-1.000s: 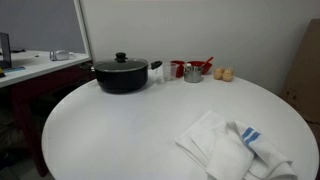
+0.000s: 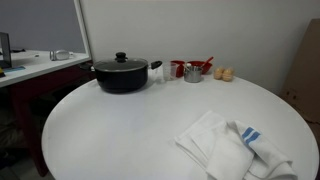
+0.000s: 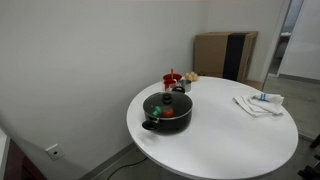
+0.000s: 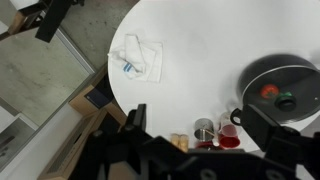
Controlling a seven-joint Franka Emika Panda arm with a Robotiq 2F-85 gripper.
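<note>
My gripper shows only in the wrist view, high over the round white table, its dark fingers (image 4: 136,116) spread wide with nothing between them. A black pot (image 2: 121,78) under a glass lid stands at the table's back left. Through that lid (image 3: 168,101), red and green items show inside. At the front right lies a crumpled white towel (image 2: 231,150) with blue stripes. The wrist view has the towel (image 4: 136,60) at upper left and the pot (image 4: 283,77) at right, both apart from the gripper.
Along the back edge are a metal cup (image 2: 193,75), red containers (image 2: 205,65), a clear glass (image 2: 170,71) and tan egg-like items (image 2: 226,75). The table's middle (image 2: 150,130) is bare. A wall rises behind; a cardboard box (image 3: 222,56) stands beyond the table.
</note>
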